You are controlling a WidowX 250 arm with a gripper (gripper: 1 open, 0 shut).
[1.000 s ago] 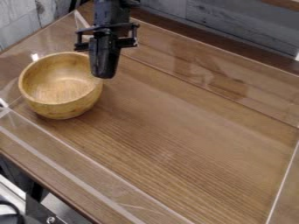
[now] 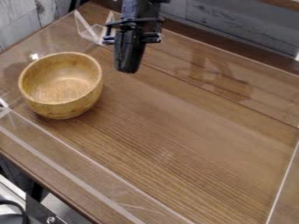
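My gripper (image 2: 128, 57) hangs at the top centre of the camera view, dark and pointing down, above the wooden table to the upper right of a light wooden bowl (image 2: 59, 92). Its fingers look shut, with nothing visible between them. The bowl sits at the left of the table and appears empty.
The wooden table (image 2: 187, 149) is bare across its middle and right. A grey wall (image 2: 233, 26) runs along the back, and clear tape strips lie at the left edges. A dark cable shows at the lower left corner.
My gripper has risen and moved right, away from over the bowl's back right rim. The bowl looks unmoved.
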